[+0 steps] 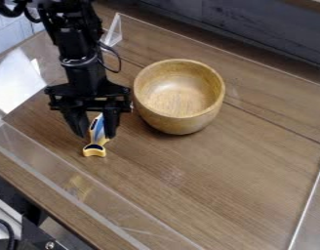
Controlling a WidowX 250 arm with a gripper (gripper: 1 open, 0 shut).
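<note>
A black gripper (93,125) hangs low at the left of the wooden table, its two fingers around the upper part of a small yellow, blue and black toy fish (97,148) lying on the tabletop. The fingers look spread to either side of the toy fish; whether they press on it is hard to see. A large wooden bowl (179,93) stands just right of the gripper, behind the toy fish.
The table (234,181) is clear to the right and in front. A clear low barrier runs along the near left, and a wall rises at the back.
</note>
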